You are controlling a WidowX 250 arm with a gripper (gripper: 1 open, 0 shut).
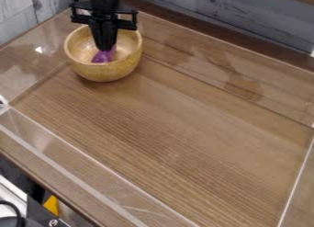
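Note:
A wooden bowl point(105, 69) sits at the upper left of the table, with a small purple object point(101, 56) inside it. My black gripper point(108, 41) reaches down from the top edge into the bowl, just above the purple object and partly over it. Its fingers are close together; whether anything is between them I cannot see clearly.
The wooden table point(196, 139) is bare across the middle, right and front. A pale wall stands at the back, and dark cables lie off the table at the lower left.

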